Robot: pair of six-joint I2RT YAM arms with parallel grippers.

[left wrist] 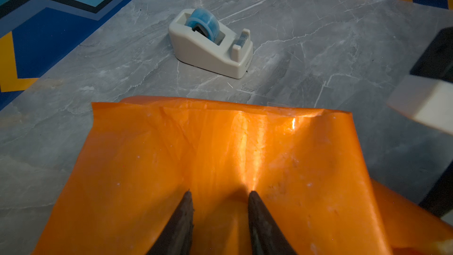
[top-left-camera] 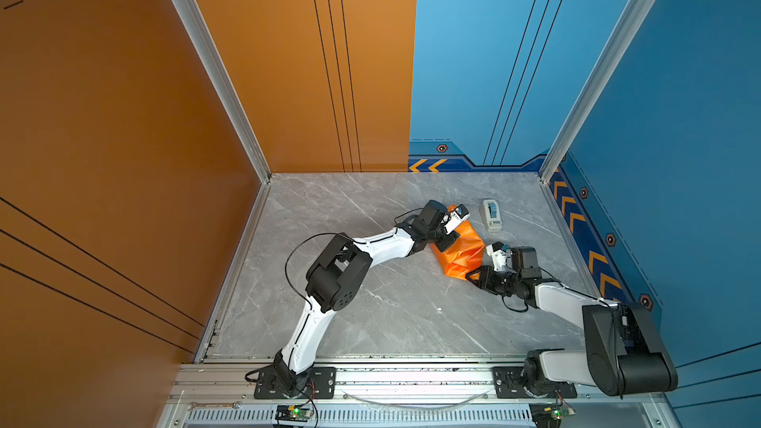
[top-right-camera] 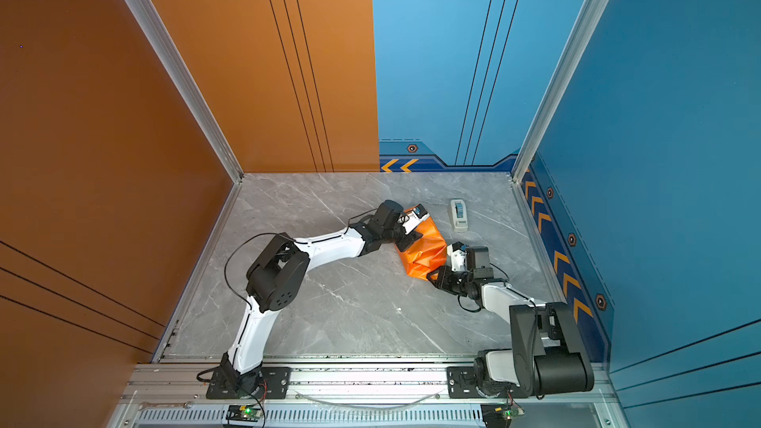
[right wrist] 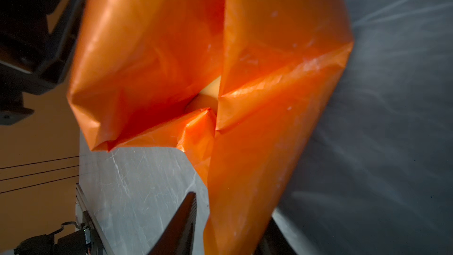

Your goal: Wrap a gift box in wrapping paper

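The orange wrapping paper [top-left-camera: 467,252] lies folded around a box, right of the table's middle. In the left wrist view, shiny orange paper [left wrist: 283,160] fills the space under my left gripper, whose fingers press onto it with a gathered part between them. At the near end, in the right wrist view, the paper [right wrist: 264,89] gapes and a small patch of pale brown box [right wrist: 206,98] shows through. A long paper flap hangs down between the parted fingers of my right gripper. Most of the box is hidden.
A white tape dispenser [left wrist: 207,47] with a blue roll stands just beyond the paper, to the right at the back. Grey marble table [top-left-camera: 380,309] in front and to the left is clear. A blue wall lies to the right.
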